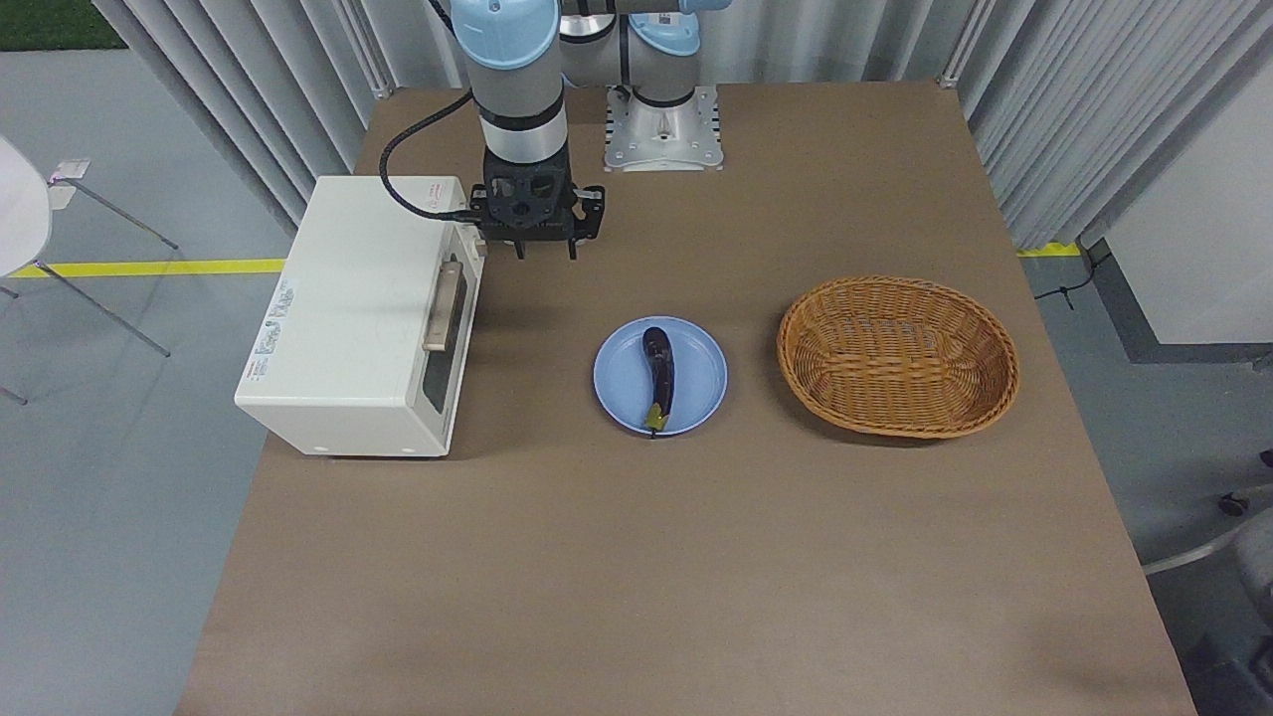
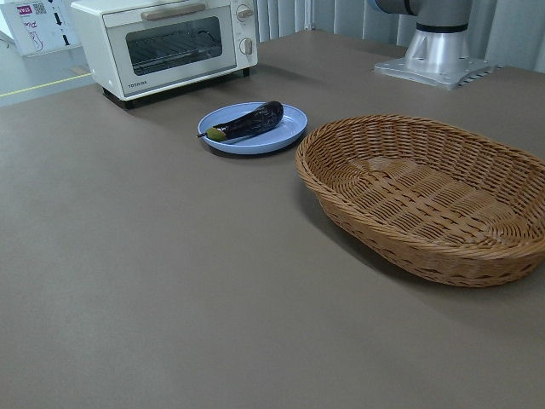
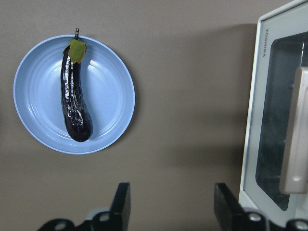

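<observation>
My gripper (image 1: 546, 249) hangs over the oven's door side at the back of the table; in the wrist view its two black fingers stand wide apart (image 3: 172, 197), open, with nothing between them. An eggplant (image 1: 658, 372) with a green cap lies on a blue plate (image 1: 615, 382) at mid-table. A white Toshiba toaster oven (image 1: 334, 310) stands left of the plate, its glass door closed, with a handle (image 3: 294, 130) along it.
A brown wicker basket (image 1: 895, 358) sits to the right of the plate. The robot's base plate (image 1: 662, 149) is at the back. The front half of the table (image 1: 668, 573) is clear.
</observation>
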